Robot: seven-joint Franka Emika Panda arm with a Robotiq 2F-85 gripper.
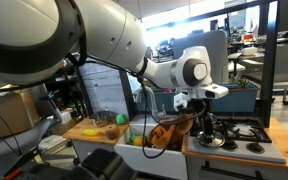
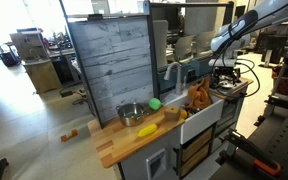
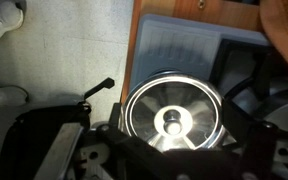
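Observation:
A shiny round lid (image 3: 149, 105) with a knob (image 3: 172, 124) in its middle fills the centre of the wrist view. Exterior view 1 shows the lidded pan (image 1: 206, 145) at the left front of the stove (image 1: 246, 139). Directly over it, pointing down, is my gripper (image 1: 205, 129). Its fingers (image 3: 62, 150) are spread wide at the two sides of the wrist view, with the knob between them in that view and nothing held. Whether they touch the lid cannot be told. In exterior view 2 the arm (image 2: 229, 50) is far off and small.
Left of the stove, an orange-brown cloth-like thing (image 1: 165, 134) hangs at the sink (image 1: 136, 151). A steel pot (image 2: 131, 114), a yellow item (image 2: 147, 130) and a green ball (image 2: 154, 103) stand on the wooden counter (image 2: 114, 147).

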